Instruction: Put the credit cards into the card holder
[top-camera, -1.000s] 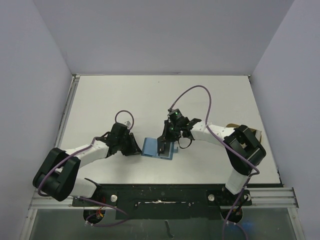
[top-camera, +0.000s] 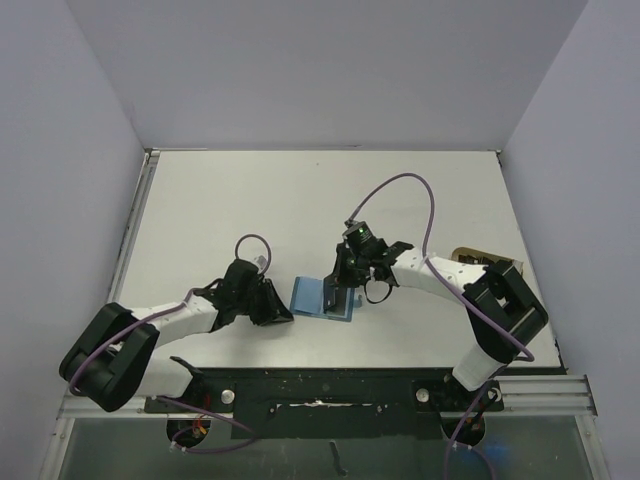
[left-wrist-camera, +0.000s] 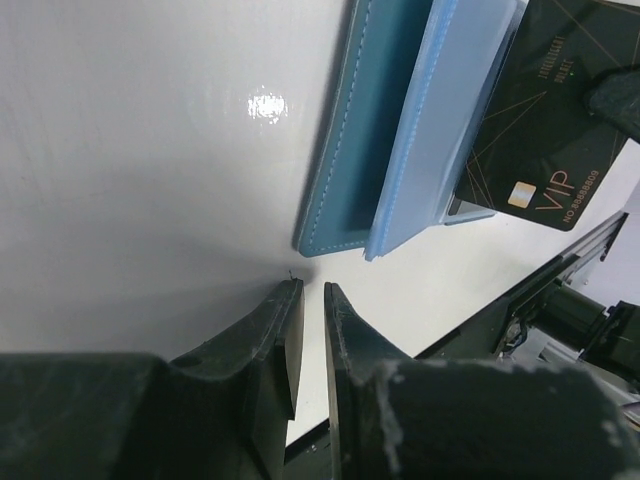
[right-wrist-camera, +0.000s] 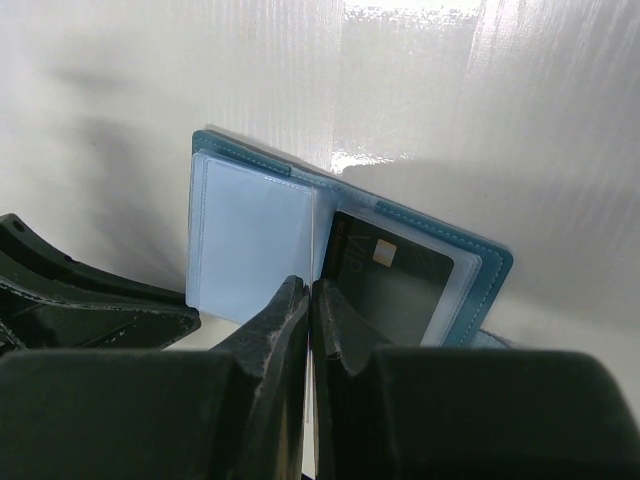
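Observation:
The blue card holder (top-camera: 308, 295) lies open near the table's front middle, a black card seated in its right pocket (right-wrist-camera: 385, 285). My right gripper (top-camera: 340, 275) is over it, shut on something thin, seen edge-on at the flap (right-wrist-camera: 250, 240) in the right wrist view. In the left wrist view a black VIP card (left-wrist-camera: 545, 145) hangs at the holder, beside a dark fingertip. My left gripper (top-camera: 285, 315) is low at the holder's left edge, its fingertips slightly apart with nothing seen between them in the left wrist view.
A brown box (top-camera: 480, 255) sits at the right edge, partly behind the right arm. The back and left of the table are clear. The table's front edge is close below the holder.
Both grippers and the holder have shifted slightly toward the front and right. The left arm has come down a little toward the front edge.

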